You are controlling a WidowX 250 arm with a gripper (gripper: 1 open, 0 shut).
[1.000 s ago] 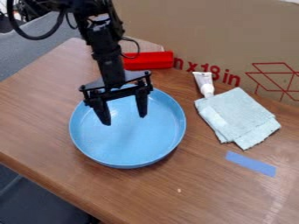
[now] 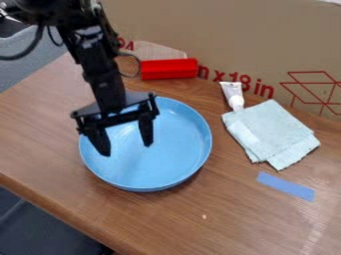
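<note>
My black gripper (image 2: 127, 134) hangs over the left half of a light blue plate (image 2: 173, 167), its two fingers apart and nothing visible between them. The arm reaches down from the top left. The plate lies on the wooden table near its front left edge.
A red object (image 2: 170, 69) lies at the back. A white tube (image 2: 232, 95) and a folded pale cloth (image 2: 272, 133) are at the right, with a blue strip (image 2: 285, 185) in front. A cardboard box (image 2: 266, 40) backs the table. The front right is clear.
My gripper has moved down and to the left over the plate. The other objects look unmoved.
</note>
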